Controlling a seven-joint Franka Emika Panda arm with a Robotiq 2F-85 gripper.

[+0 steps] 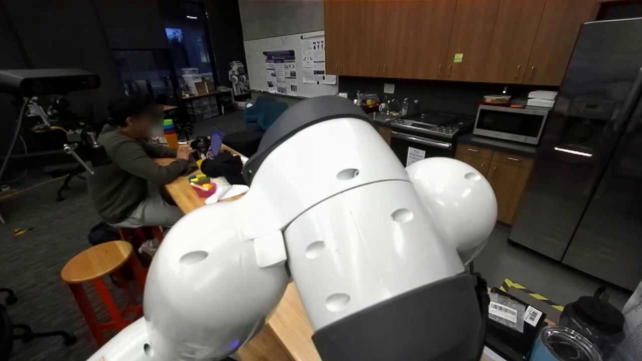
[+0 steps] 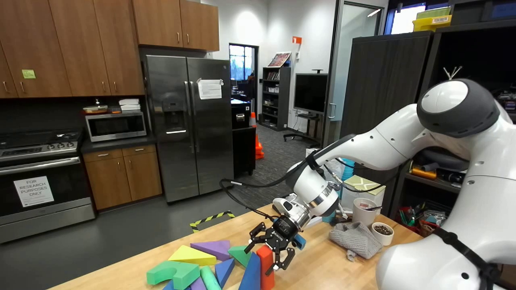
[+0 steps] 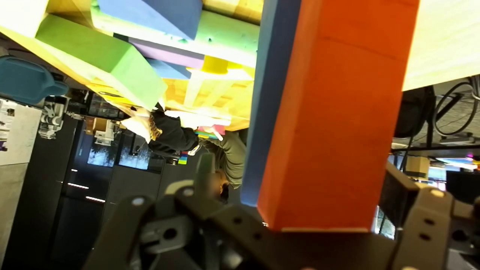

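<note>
An upright orange-red block stands on the table, and it fills the middle of the wrist view, where the same orange block reaches down between my fingers. My gripper is open, tilted down over the block, one finger on either side; whether either touches it I cannot tell. Close along the block's side is a tall blue wedge, its face showing as a narrow strip in the wrist view. Exterior view 1 is mostly filled by the white arm, which hides my gripper there.
Several foam blocks crowd beside it: a green arch, yellow piece, purple triangle and green cylinder. A grey cloth and cups stand right. Bare table lies between. A person sits at the far table.
</note>
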